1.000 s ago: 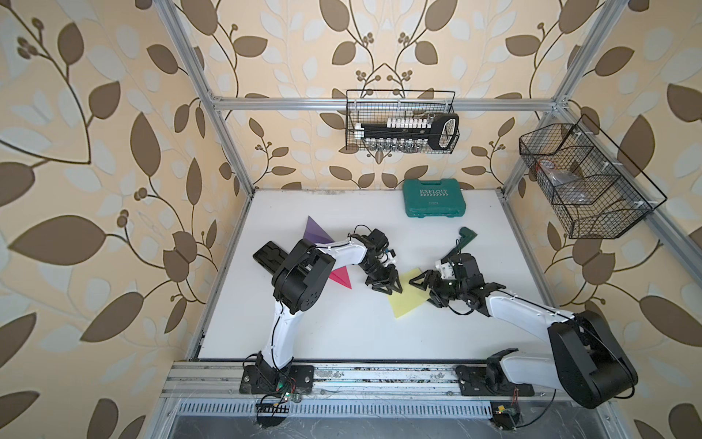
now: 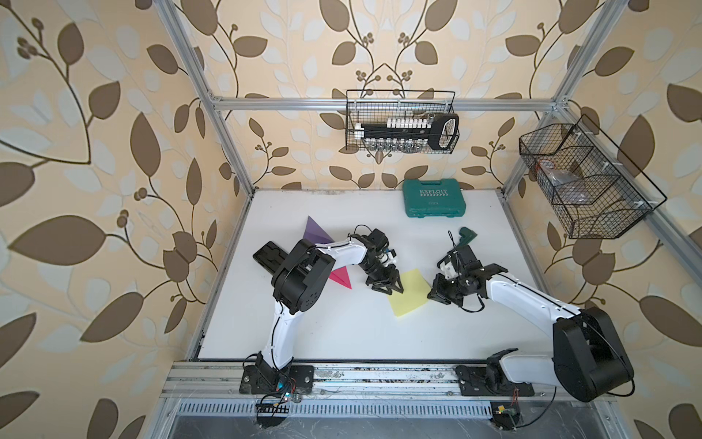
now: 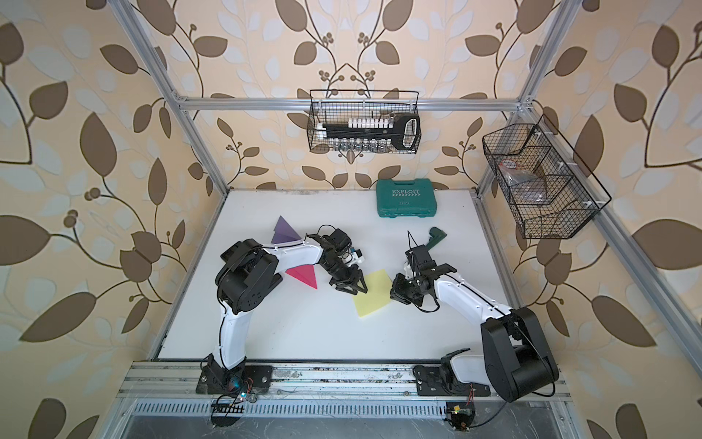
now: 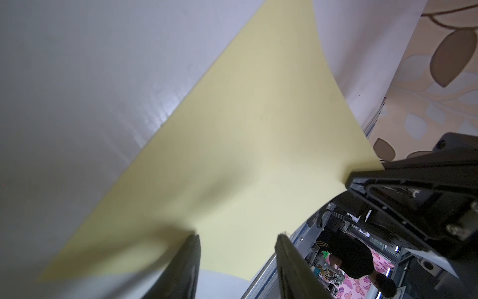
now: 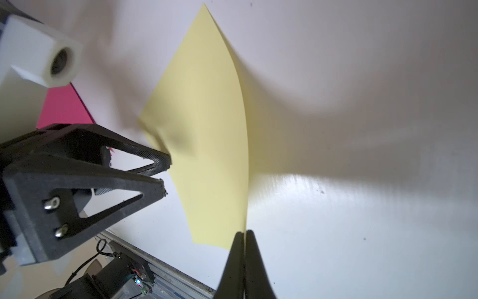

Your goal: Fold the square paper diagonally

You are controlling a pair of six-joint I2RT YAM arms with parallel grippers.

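The yellow square paper (image 2: 411,296) lies in mid-table, seen also in the top right view (image 3: 374,296). My left gripper stands open over one part of it, its fingertips near the surface. My right gripper is shut at the paper's edge; in the right wrist view that long edge is curved up off the table and meets the fingertips. Whether the paper's edge is between them is hard to tell.
A purple sheet (image 2: 316,228) and a pink sheet (image 5: 63,102) lie left of the yellow one. A green case (image 2: 433,197) sits at the back, with a dark green tool (image 3: 436,237) at the right. The front of the table is clear.
My right gripper has moved right and a little to the front, from over the paper to its right edge, and its wrist has turned and risen slightly. The left arm has stayed still.
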